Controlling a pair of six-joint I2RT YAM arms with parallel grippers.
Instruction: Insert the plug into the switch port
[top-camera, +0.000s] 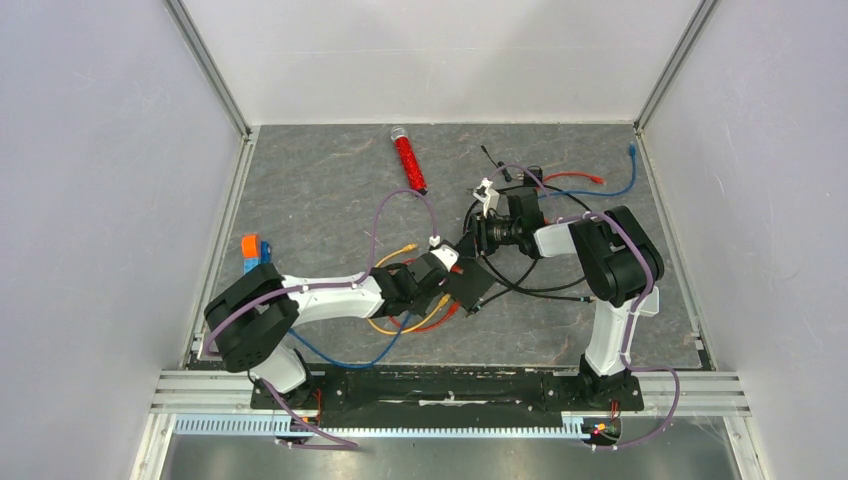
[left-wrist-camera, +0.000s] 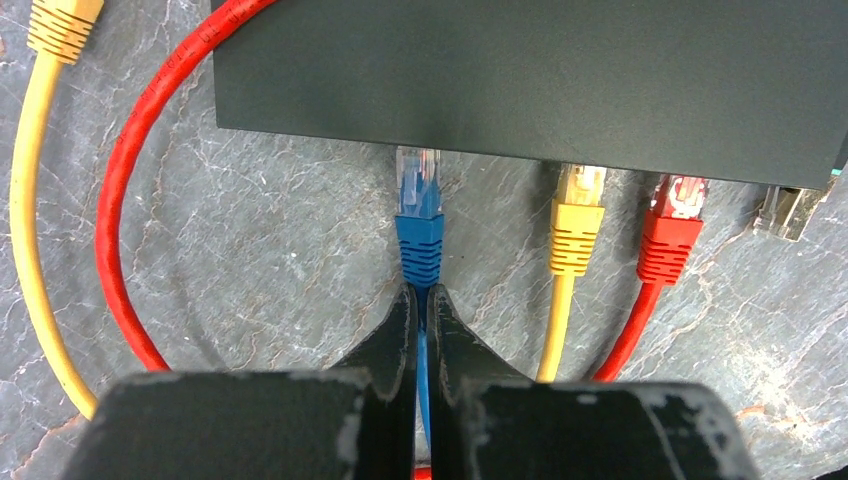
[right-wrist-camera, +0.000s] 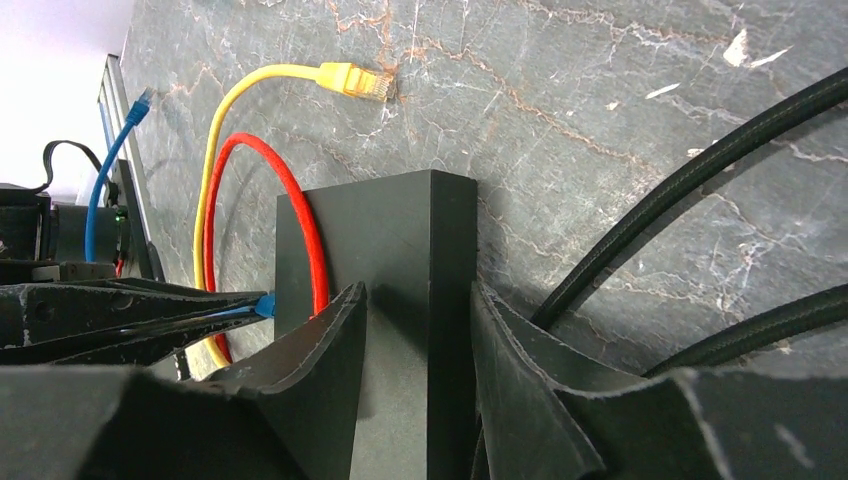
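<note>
The black switch (left-wrist-camera: 530, 75) fills the top of the left wrist view. My left gripper is shut on the blue plug (left-wrist-camera: 420, 235), whose clear tip meets the switch's lower edge; how far it is inside cannot be told. A yellow plug (left-wrist-camera: 575, 230) and red plug (left-wrist-camera: 668, 240) sit at the same edge to its right, with a metal plug (left-wrist-camera: 790, 212) beyond. In the right wrist view my right gripper is part open, its fingers either side of the switch's end.
Black cables (right-wrist-camera: 700, 160) run beside the switch on the right. A loose yellow plug (right-wrist-camera: 350, 80) lies behind it, and a red cable (right-wrist-camera: 312, 250) arches over it. A red cylinder (top-camera: 408, 160) lies at the back of the table.
</note>
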